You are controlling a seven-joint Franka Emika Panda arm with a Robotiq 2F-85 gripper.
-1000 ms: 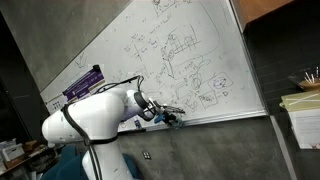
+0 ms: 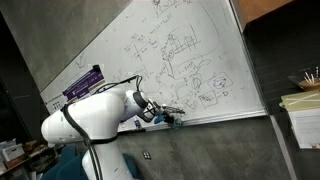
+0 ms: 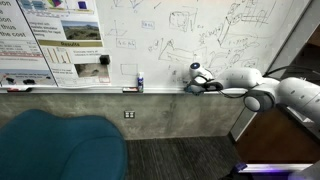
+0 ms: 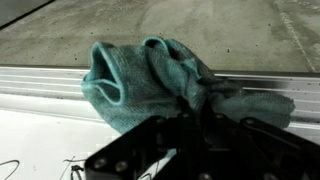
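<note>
A bunched teal cloth lies over the metal ledge along the whiteboard's lower edge in the wrist view. My gripper is right at the cloth, its dark fingers close to the gathered folds. Folds hide the fingertips, so how firmly the cloth sits between them does not show. From the side, the cloth appears as a small teal patch by the ledge, just past the gripper. In the second exterior view the gripper is low against the board, beside the ledge.
The whiteboard carries dark line drawings. A small bottle and a dark eraser-like block stand along the ledge to the left. A teal chair is in front of the wall. Stacked papers are at the far right.
</note>
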